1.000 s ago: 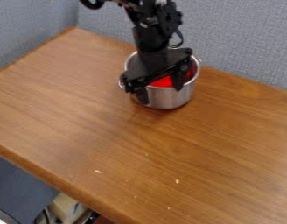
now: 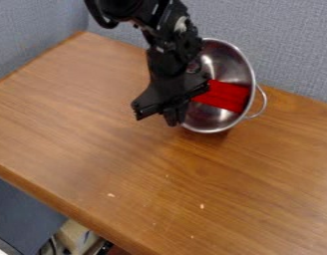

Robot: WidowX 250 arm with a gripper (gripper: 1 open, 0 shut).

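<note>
A steel pot [image 2: 217, 60] with side handles is tilted on its side toward the camera, on the wooden table, its opening facing forward and right. Inside it a red object [image 2: 225, 94] shows. My black gripper [image 2: 174, 114] hangs in front of the pot's left part, its fingertips low by the lower rim and covering much of it. It looks shut; whether the rim is between the fingers is hidden.
The table [image 2: 87, 149] is bare to the left and in front. A grey padded wall stands behind, close to the pot. The table's edge runs along the lower left, with cables below.
The pot has gone from upright to tilted further and further toward the camera, exposing more of the red object. My gripper has shifted slightly left and down.
</note>
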